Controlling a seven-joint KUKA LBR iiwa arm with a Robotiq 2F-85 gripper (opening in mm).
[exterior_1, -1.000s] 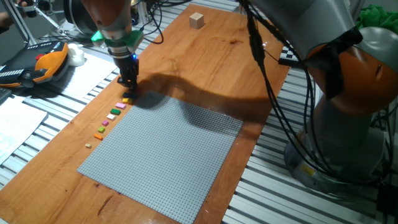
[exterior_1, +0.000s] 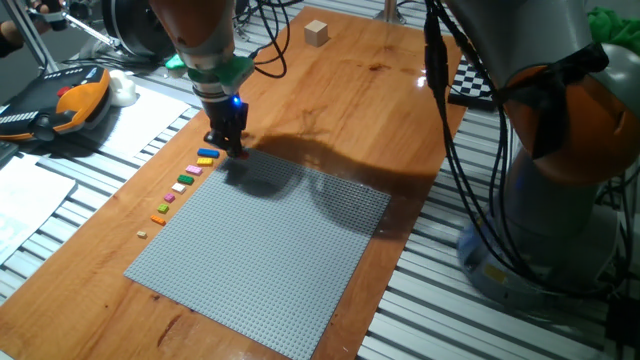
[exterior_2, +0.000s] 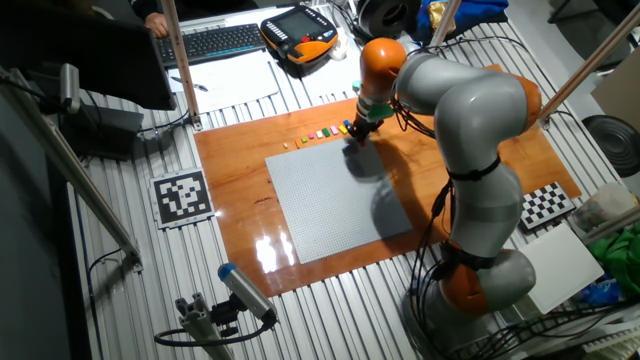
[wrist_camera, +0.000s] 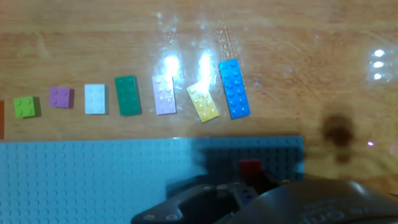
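Observation:
A red brick (wrist_camera: 250, 166) shows at the tip of my gripper, which appears shut on it; the fingers hide most of the brick. In the first exterior view the gripper (exterior_1: 239, 150) points down at the far corner of the grey baseplate (exterior_1: 262, 235), a speck of red at its tip. Whether the brick touches the studs or hangs just above them, I cannot tell. The plate's studs look bare elsewhere. Along its edge on the wood lies a row of loose bricks, among them blue (wrist_camera: 234, 89), yellow (wrist_camera: 203, 102), pink (wrist_camera: 164, 94) and dark green (wrist_camera: 128, 96).
The row continues with white (wrist_camera: 95, 99), purple (wrist_camera: 60, 96) and lime (wrist_camera: 25, 107) bricks. A wooden cube (exterior_1: 316, 34) stands far back on the table. An orange and black teach pendant (exterior_1: 55, 105) lies beyond the table's edge. Bare wood stretches behind the plate.
My gripper has moved right, away from the blue brick's end of the row and over the baseplate's corner. The blue brick now shows clear of it. The loose bricks have stayed put.

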